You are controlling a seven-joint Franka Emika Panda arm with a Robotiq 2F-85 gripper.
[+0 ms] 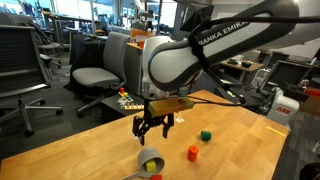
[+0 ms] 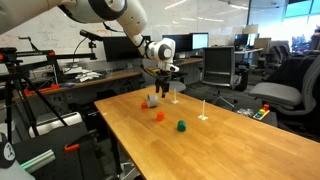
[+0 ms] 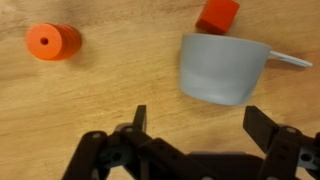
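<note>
A grey pot [image 1: 149, 155] with a thin handle [image 3: 291, 60] lies tipped on its side on the wooden table. A yellow block [image 1: 151, 166] shows at its mouth in the first exterior view. Just outside it is a red block [image 1: 155, 177], also partly visible as a red cube [image 3: 218, 15] at the top of the wrist view. Above the table, near the pot, my gripper [image 1: 153, 125] hangs open. Nothing is between its fingers, and in the wrist view the pot [image 3: 222, 70] appears ahead of them, apart from both.
An orange-red cylinder [image 3: 55, 42] stands on the table beside the pot. Farther off sits a small green object [image 2: 182, 126]. Much of the table [image 2: 220, 155] toward the second exterior camera is bare. Office chairs [image 1: 98, 75] are beyond its edge.
</note>
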